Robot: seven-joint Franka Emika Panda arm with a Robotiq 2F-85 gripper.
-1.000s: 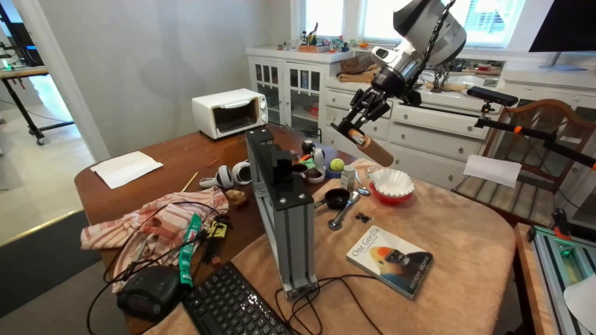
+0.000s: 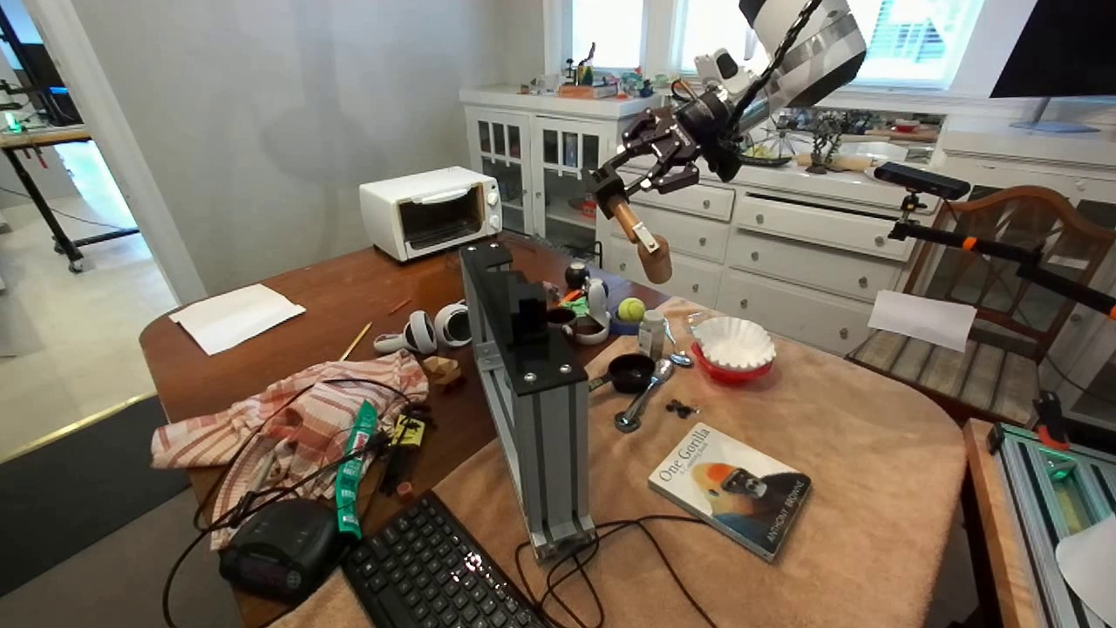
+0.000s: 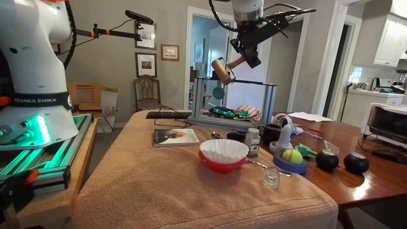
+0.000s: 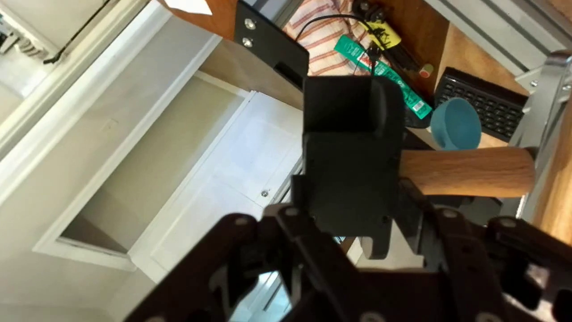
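High above the table my gripper (image 2: 613, 193) is shut on the wooden handle (image 4: 469, 171) of a small roller tool. Its metal bracket (image 2: 648, 240) carries a thick wooden roller (image 3: 221, 72). In exterior view 2 the gripper (image 3: 251, 60) is at the handle's right end, and the roller hangs tilted to the left of it. The wrist view has the gripper with dark fingers hiding the grasped end; the handle sticks out rightward to the metal bracket. Nothing touches the roller from below.
A metal frame with a black top (image 2: 523, 324) stands mid-table. A teal round piece (image 3: 218, 93) shows near it. Around are a red bowl (image 3: 223, 166) with white paper liners (image 3: 224, 149), a book (image 2: 730, 490), a keyboard (image 2: 439, 570) and a striped cloth (image 2: 303, 419). The towel's (image 3: 152, 190) front is clear.
In exterior view 1 my gripper has moved left and somewhat up with the roller tool. The tool has turned, so its bracket now shows and the roller hangs steeper. The table things look unmoved.
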